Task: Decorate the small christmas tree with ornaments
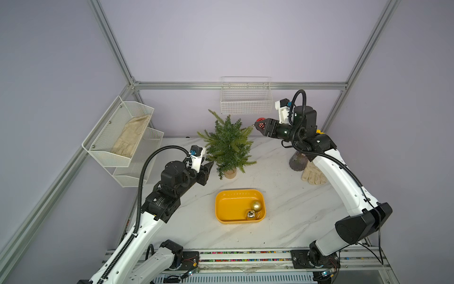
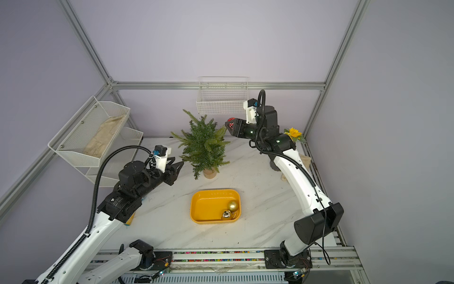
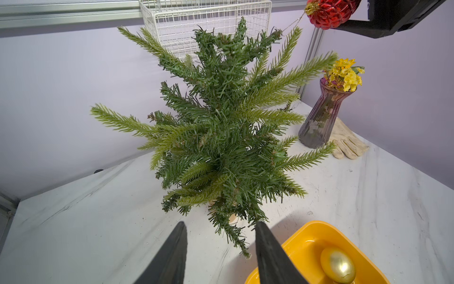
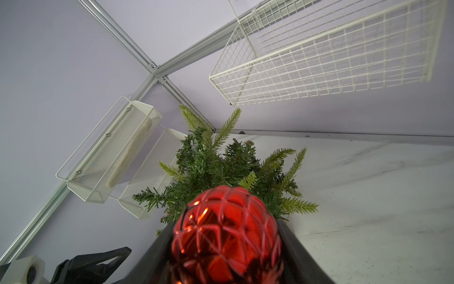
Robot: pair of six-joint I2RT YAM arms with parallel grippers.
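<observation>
The small green tree (image 1: 226, 146) stands in its pot at the table's back middle, bare of ornaments. My right gripper is shut on a red faceted ball ornament, raised to the right of the treetop; its thin cord shows in the left wrist view. My left gripper stands open with nothing between its fingertips, left of the tree's lower branches. The yellow tray (image 1: 229, 208) in front of the tree holds gold balls (image 1: 256, 206).
Wire baskets (image 1: 246, 97) hang on the back wall and at the left (image 2: 75, 146). A vase of yellow flowers (image 3: 316, 123) and a glove (image 3: 347, 146) are at the back right. The table's front left has something orange lying on it, mostly hidden under my left arm.
</observation>
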